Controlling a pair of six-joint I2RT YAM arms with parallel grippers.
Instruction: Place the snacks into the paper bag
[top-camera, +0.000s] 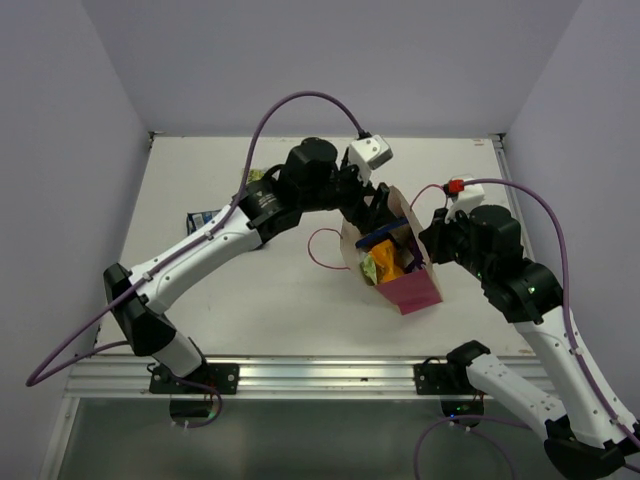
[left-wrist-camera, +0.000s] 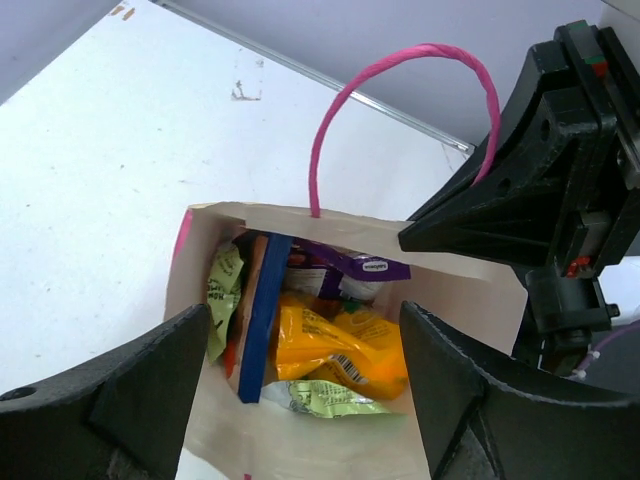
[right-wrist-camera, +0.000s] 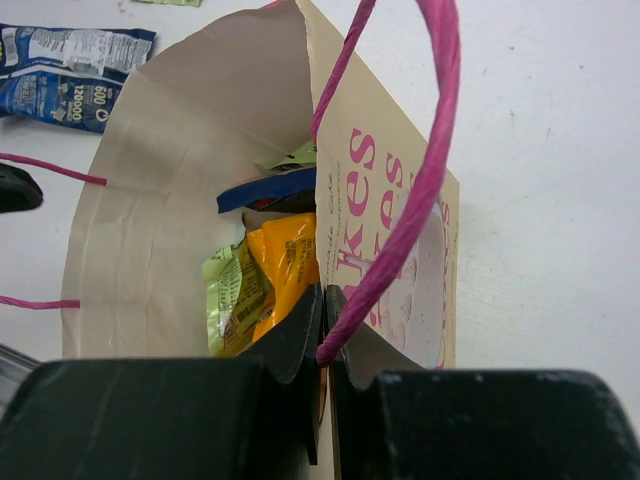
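Inside the paper bag (top-camera: 412, 292) lie several snack packs: an orange pack (left-wrist-camera: 340, 350), a green pack (right-wrist-camera: 235, 298), a blue pack (left-wrist-camera: 263, 320) and a purple pack (left-wrist-camera: 345, 270). My left gripper hangs over the bag's mouth with its fingers wide apart and nothing between them. At the bag's right side my right gripper is shut on the bag's rim, beside the pink handle (right-wrist-camera: 412, 200). Blue packs (right-wrist-camera: 75, 75) lie on the table left of the bag, half hidden by my left arm in the top view.
Another green pack (top-camera: 256, 175) lies at the back of the table, mostly behind my left arm. The white table (top-camera: 280, 310) is clear in front of the bag.
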